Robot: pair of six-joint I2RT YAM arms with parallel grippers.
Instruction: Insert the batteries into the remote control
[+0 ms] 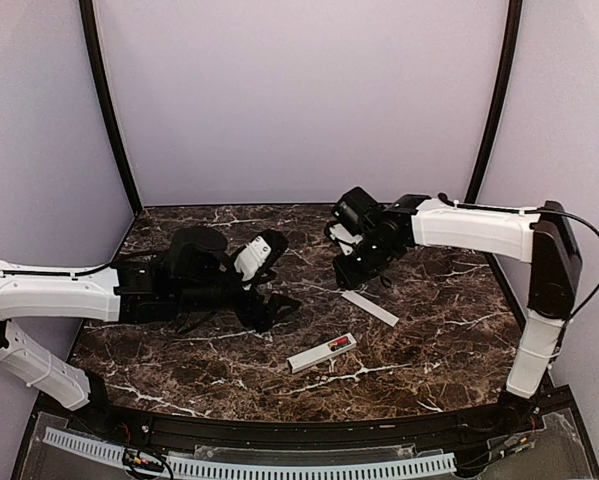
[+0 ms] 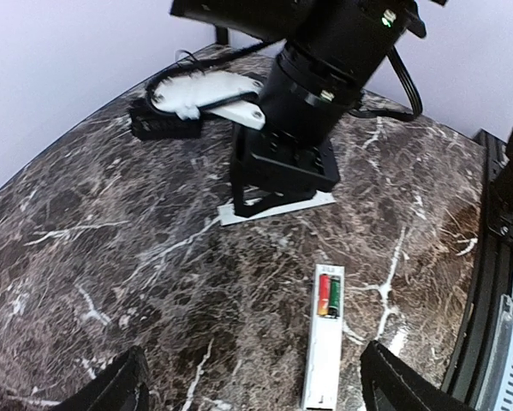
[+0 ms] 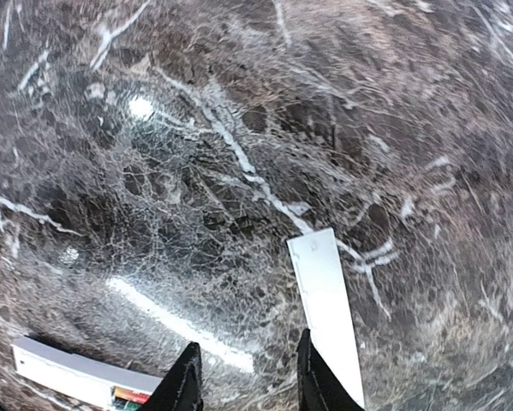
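The white remote control (image 1: 309,358) lies on the table with its battery slot exposed. Side by side at its far end, a red battery (image 2: 324,294) and a green battery (image 2: 335,295) sit in the slot. Apart from it, a flat white strip (image 3: 326,300), which looks like the cover, rests on the marble. My left gripper is open over the table beside the remote, its fingers empty. Above the cover's near end in the right wrist view, my right gripper stands open with nothing between its fingertips.
Dark marbled tabletop (image 1: 279,225) lies bare behind both arms and at the front right. A slotted white rail (image 1: 309,468) runs along the front edge. Pale walls close in the back and sides.
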